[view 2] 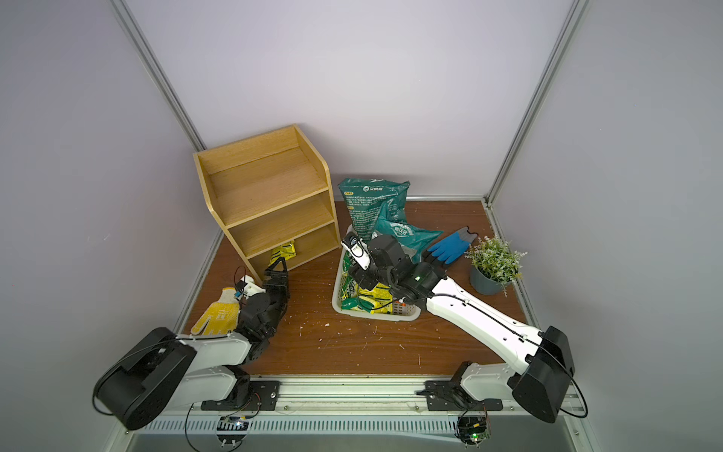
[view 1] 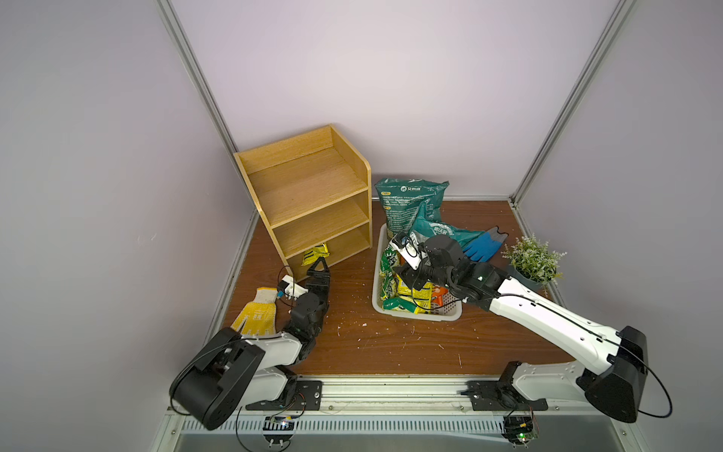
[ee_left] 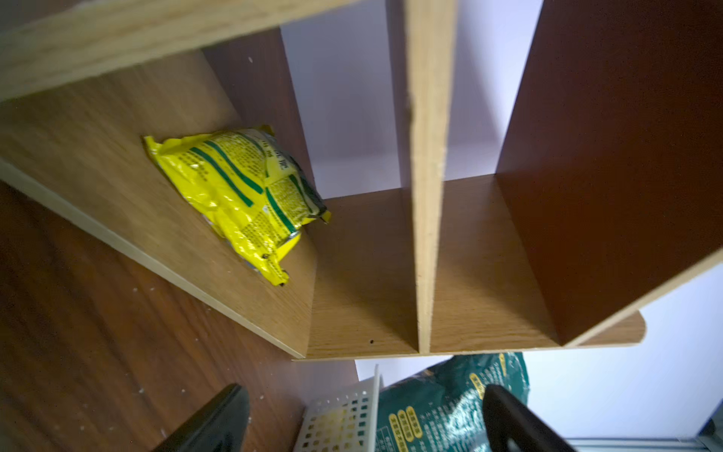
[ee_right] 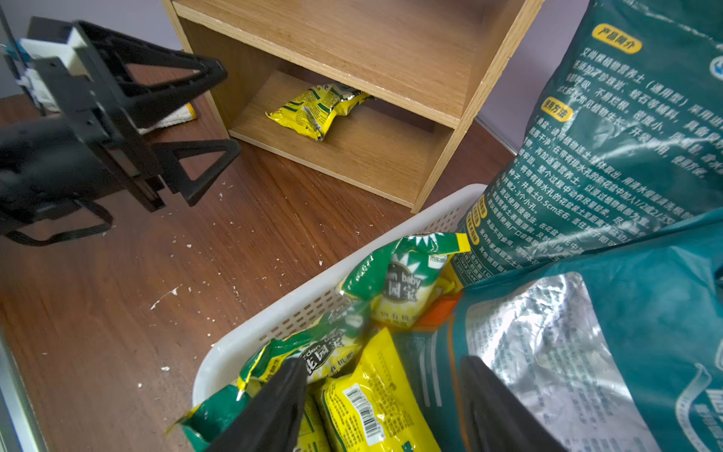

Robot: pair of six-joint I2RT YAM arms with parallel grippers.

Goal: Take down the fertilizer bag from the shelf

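Observation:
A yellow fertilizer bag [ee_left: 244,188] with green stripes lies on the lowest board of the wooden shelf [view 1: 308,180], toward its left side. The right wrist view shows the same bag [ee_right: 320,109] well inside the compartment. My left gripper stands open in front of that compartment, apart from the bag and with nothing between its fingers. Over the white basket [view 1: 376,290] hangs my right gripper, also open. Yellow and green bags [ee_right: 369,399] lie below its fingers; none is gripped.
Large teal sacks [view 1: 410,199] stand and lean behind and in the basket. A blue glove [view 1: 485,245] and a potted plant [view 1: 533,260] occupy the right side. A yellow glove [view 1: 257,312] lies left of my left arm. Bare table separates shelf and basket.

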